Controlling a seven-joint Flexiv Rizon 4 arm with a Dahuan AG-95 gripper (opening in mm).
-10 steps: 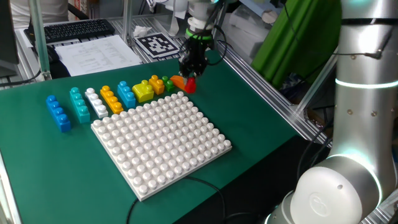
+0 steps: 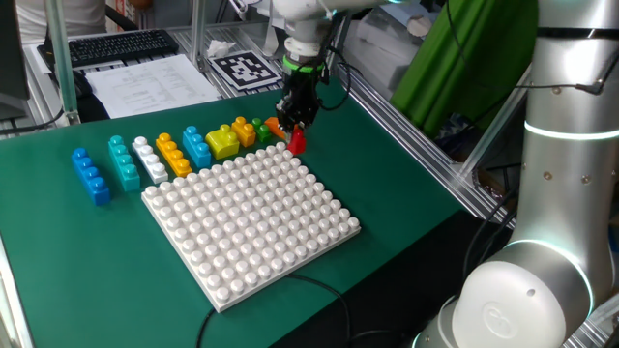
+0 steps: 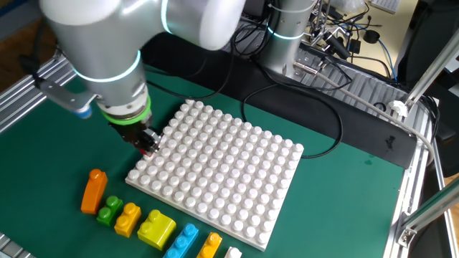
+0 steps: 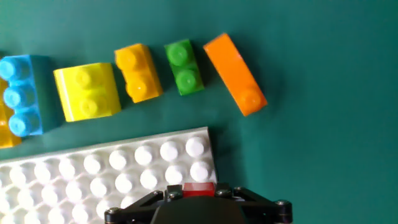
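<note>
A red block is held at the far corner of the white studded baseplate, with my gripper shut on it. In the wrist view only a small part of the red block shows between the fingertips, over the board's corner studs. From the opposite side, the gripper hides most of the block beside the board's edge. Whether the block touches the studs cannot be made out.
An orange block, a green block, a yellow-orange block and a yellow block lie in a row beside the board. Several more blocks continue the row, ending with a dark blue one. Green tabletop lies clear right of the board.
The gripper and red block have shifted slightly toward the camera and lower in the picture, closer to the board's corner. Board and loose blocks have stayed put.
</note>
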